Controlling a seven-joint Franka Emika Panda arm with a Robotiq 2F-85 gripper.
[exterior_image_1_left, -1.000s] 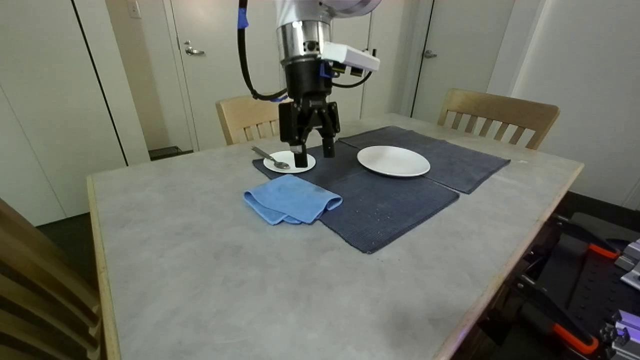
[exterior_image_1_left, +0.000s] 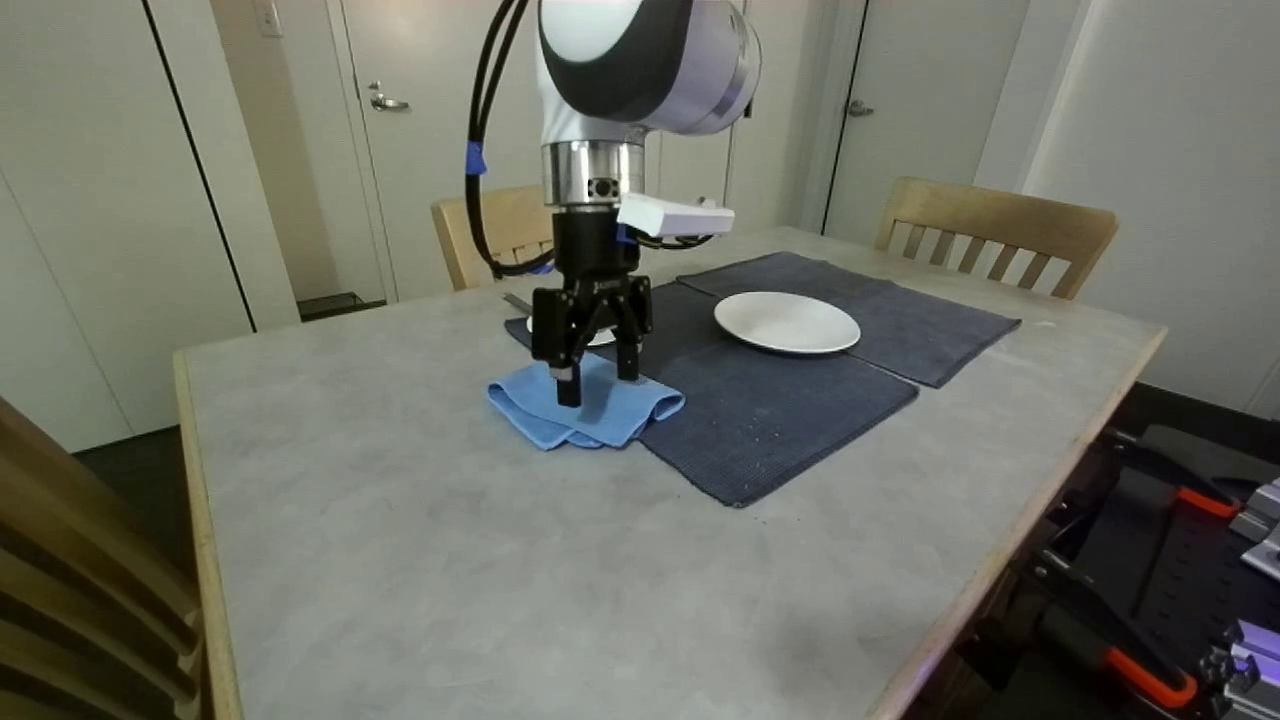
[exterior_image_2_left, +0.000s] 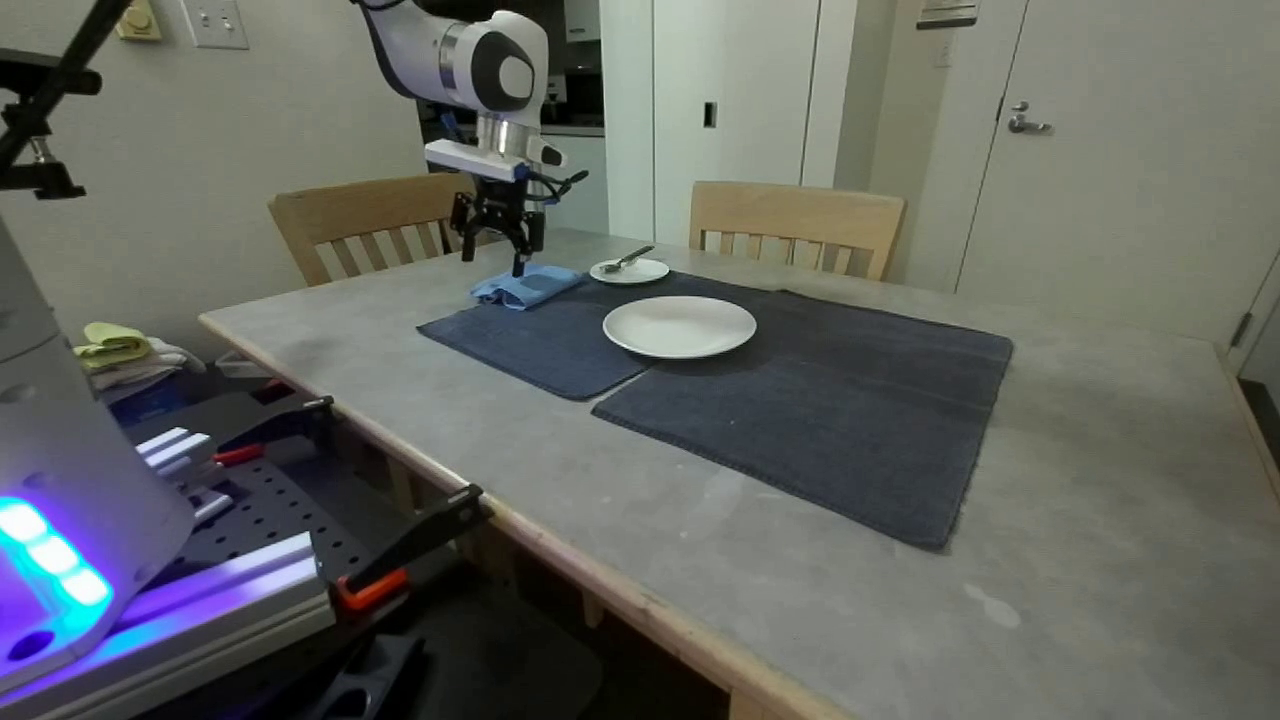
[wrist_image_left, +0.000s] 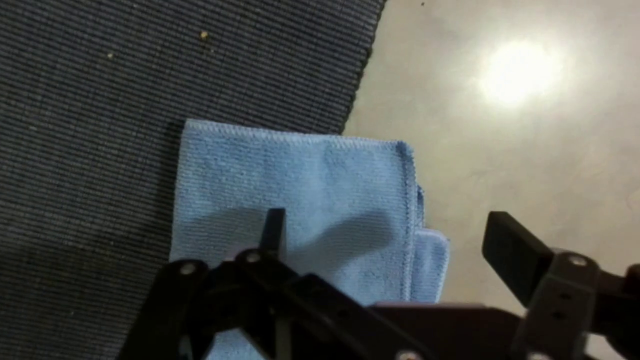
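Note:
A folded light-blue cloth (exterior_image_1_left: 614, 414) lies partly on the dark placemat and partly on the bare grey table. My gripper (exterior_image_1_left: 599, 386) is over this cloth, open, its fingers pointing down. From the wrist camera, the fingers are spread wide: the left fingertip (wrist_image_left: 274, 231) is above the cloth (wrist_image_left: 300, 180), while the right one lies past the cloth's right edge, over bare table. Nothing is held. Part of the cloth is hidden behind the gripper's own body in the wrist view. Exterior view 2 shows the gripper (exterior_image_2_left: 493, 258) just above the cloth (exterior_image_2_left: 528, 286).
A large white plate (exterior_image_1_left: 787, 323) sits across two dark placemats (exterior_image_1_left: 768, 420). The small white plate (exterior_image_2_left: 630, 272) with a fork or spoon (exterior_image_2_left: 629, 257) stands close behind the cloth. Chairs surround the table. Bare table (exterior_image_1_left: 480, 564) stretches in front and to the left.
My gripper has come down and slightly left in exterior view 1, from above the small plate to over the blue cloth. The cloth and plates have stayed put.

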